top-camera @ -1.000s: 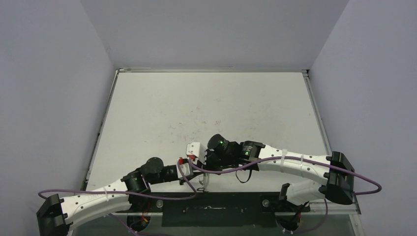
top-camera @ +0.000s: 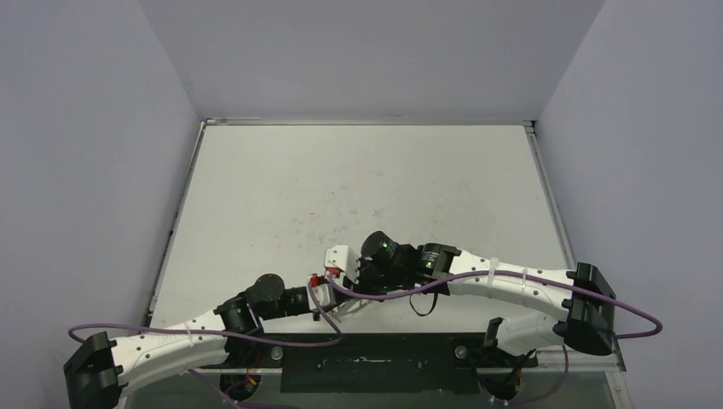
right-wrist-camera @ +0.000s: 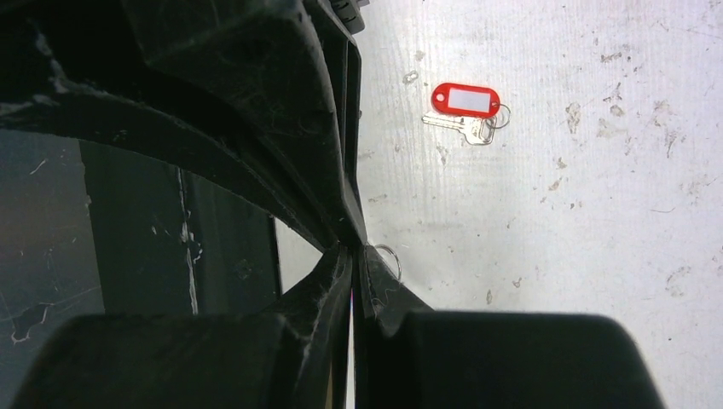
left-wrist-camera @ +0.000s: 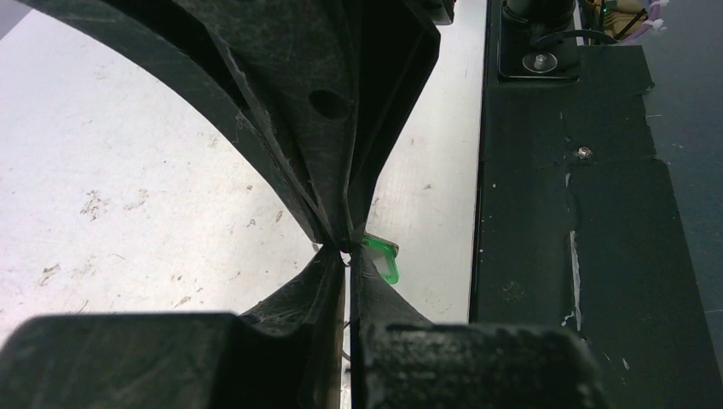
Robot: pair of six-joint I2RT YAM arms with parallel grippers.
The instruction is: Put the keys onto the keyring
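Observation:
My left gripper is shut at the centre of the left wrist view. The other gripper's dark fingers [left-wrist-camera: 328, 136] reach down from above, so the tips meet or nearly meet. Just beyond them shows part of a green tag [left-wrist-camera: 384, 262]. In the right wrist view my right gripper is shut too. A thin metal ring [right-wrist-camera: 394, 262] curves out beside its tips; I cannot tell what grips it. A red tag [right-wrist-camera: 486, 100] with a small ring [right-wrist-camera: 505, 118] lies on the table beside a silver key [right-wrist-camera: 460, 124].
The white table [top-camera: 358, 162] is bare across its back and middle. A dark strip [top-camera: 375, 362] runs along its front edge. Both arms meet close above the front, hiding the table under them in the top view.
Below the joined grippers, a pale piece that hung straight down now slants to the side. The small dark loop beside it is no longer visible. Both arms have hardly moved.

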